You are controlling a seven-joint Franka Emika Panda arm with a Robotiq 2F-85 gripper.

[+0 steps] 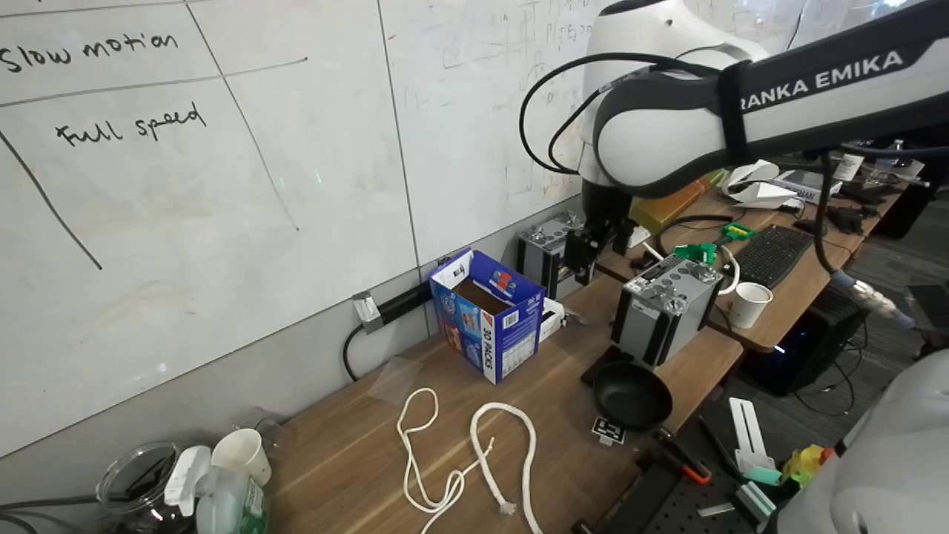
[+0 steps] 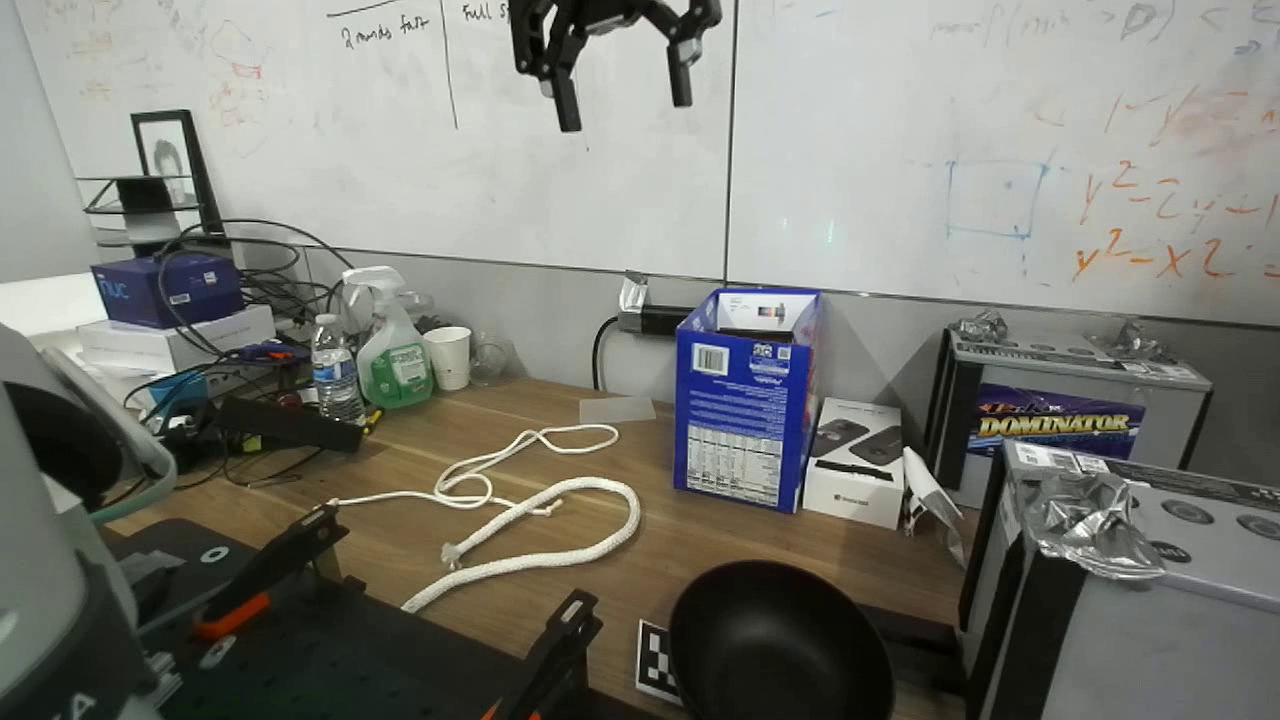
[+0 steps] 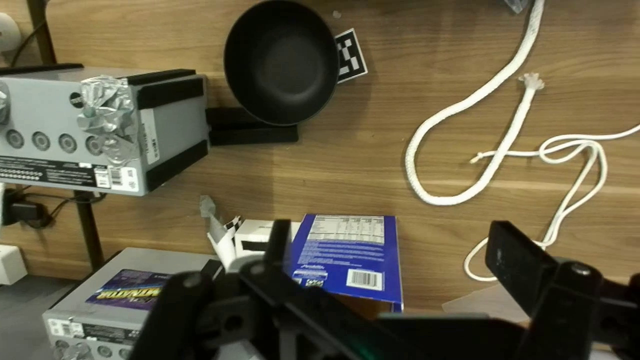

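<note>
My gripper (image 2: 625, 114) is open high above the table, nothing between its spread fingers (image 2: 565, 103). In the wrist view the gripper covers part of the blue snack box (image 3: 346, 255) below. That box (image 2: 738, 414) stands upright with its top open, close to the whiteboard wall. A thick white rope (image 2: 555, 557) lies curved on the table, and a thinner white cord (image 2: 462, 490) is looped beside it. Nearer the front of the table sits a black bowl or pan (image 2: 780, 648), seen from above in the wrist view (image 3: 282, 63).
Grey heavy boxes (image 2: 1116, 588) with foil on top stand at the right. A small white box (image 2: 854, 468) is beside the blue one. A spray bottle (image 2: 393, 342), water bottle (image 2: 336, 372) and paper cup (image 2: 449, 358) occupy the back left. The table around the ropes is otherwise fairly clear.
</note>
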